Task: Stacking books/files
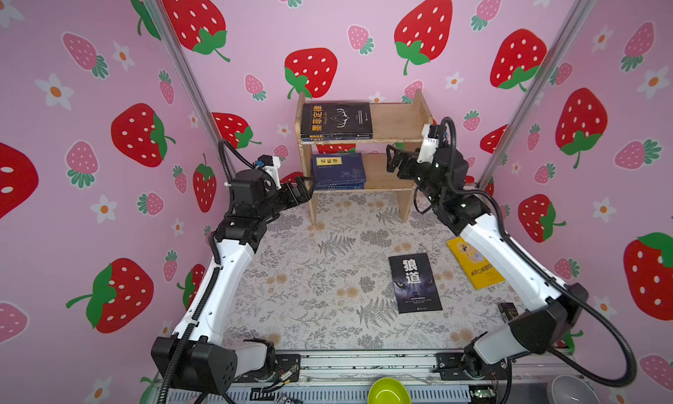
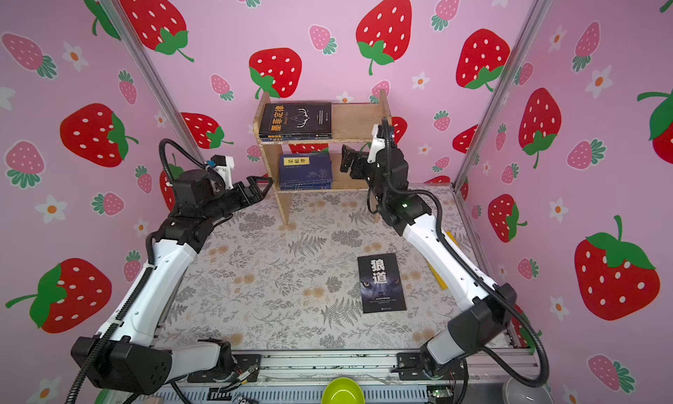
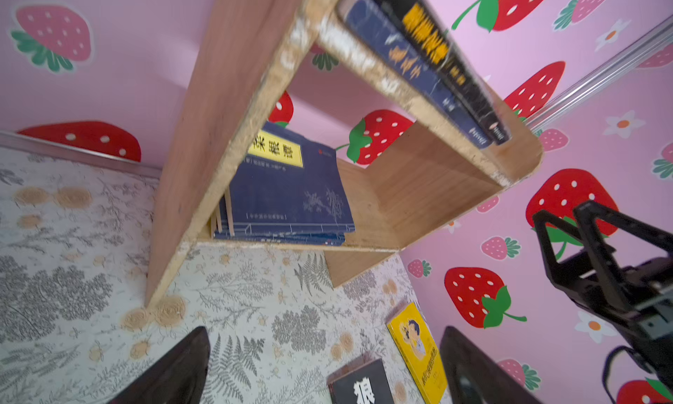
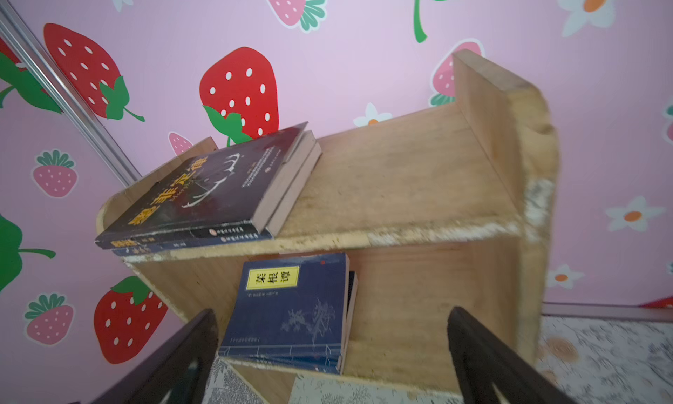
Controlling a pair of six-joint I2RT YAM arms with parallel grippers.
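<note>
Two stacked books, a black one over a dark blue one, lie flat at the left of the upper shelf. On the lower shelf's left side a navy book with a yellow label tops a small pile. Lying on the table are a black book with a wolf's eyes and, farther right, a yellow book partly behind my right arm. My left gripper is open and empty beside the rack's left side panel. The right gripper, open and empty too, hovers in front of the rack's right half.
The wooden rack has bare shelf on the right of both levels. A small dark box sits near the right front corner. Table space in the middle and left is clear. A green bowl stands beyond the front edge.
</note>
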